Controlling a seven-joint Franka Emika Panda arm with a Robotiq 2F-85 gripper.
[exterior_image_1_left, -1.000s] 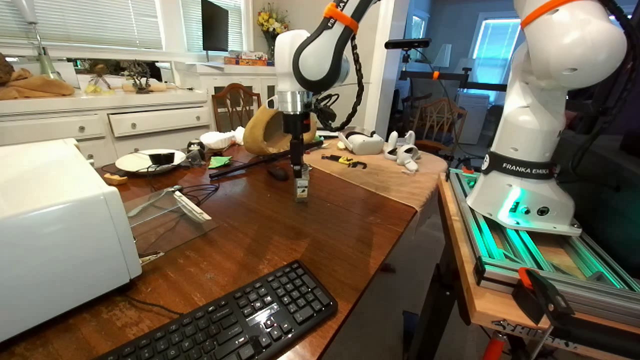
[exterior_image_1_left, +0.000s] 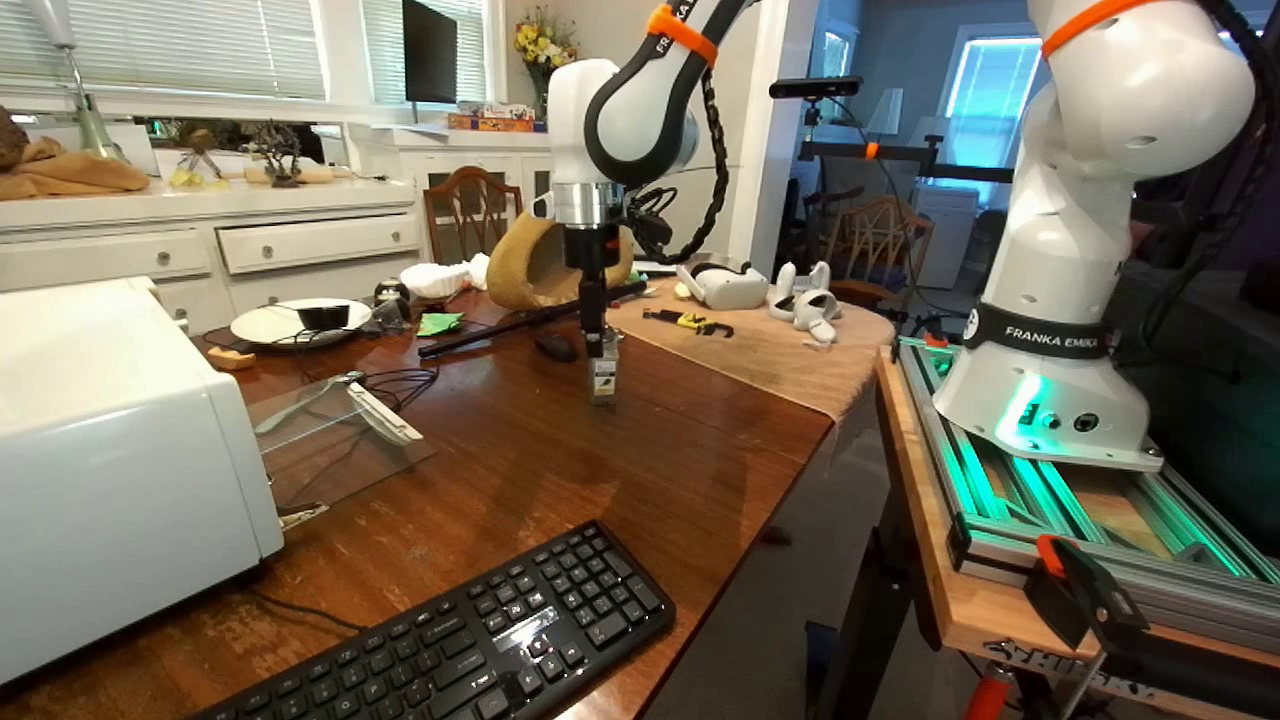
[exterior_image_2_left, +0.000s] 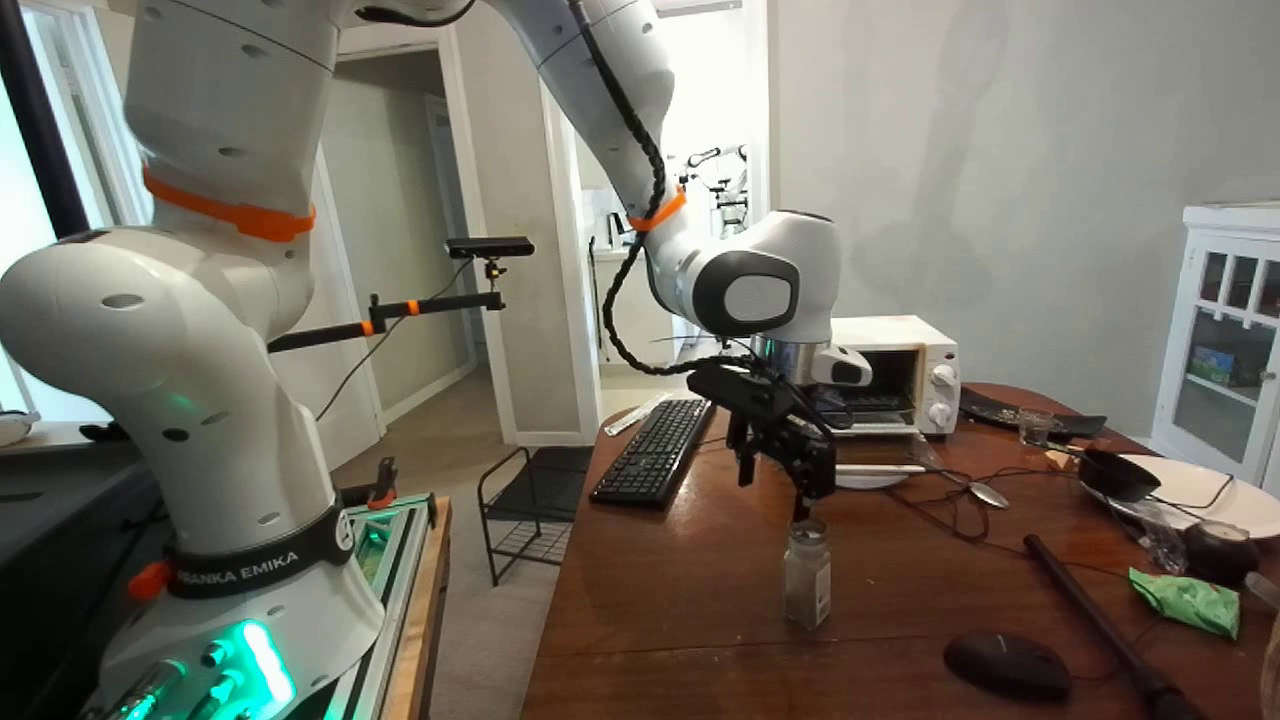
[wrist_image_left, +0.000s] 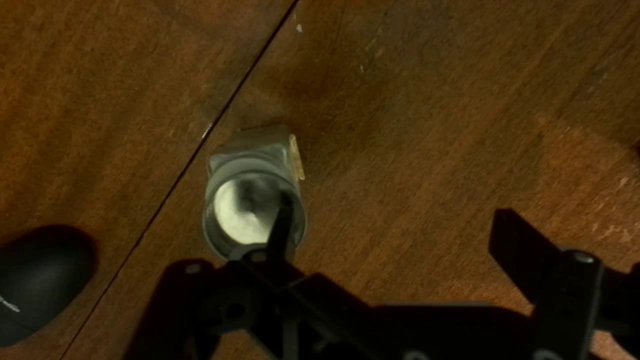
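Note:
A small clear glass jar (exterior_image_2_left: 807, 581) with a label on its side stands upright on the brown wooden table. From above, in the wrist view, the mouth of the jar (wrist_image_left: 244, 210) is round, with something pale inside it. My gripper is open, its two black fingers wide apart with bare table between them. One finger (wrist_image_left: 280, 231) overlaps the jar's rim; whether it touches or dips inside I cannot tell. The other finger (wrist_image_left: 522, 252) is well off to the right. In exterior view 1 the jar (exterior_image_1_left: 603, 376) sits right below the gripper.
A black mouse (exterior_image_2_left: 1005, 665) lies near the jar. The black keyboard (exterior_image_1_left: 480, 636) and white toaster oven (exterior_image_1_left: 120, 444) occupy the table's other end. A black rod (exterior_image_2_left: 1098, 624), green packet (exterior_image_2_left: 1185, 601) and white plate (exterior_image_2_left: 1248, 498) lie farther off. Table around the jar is clear.

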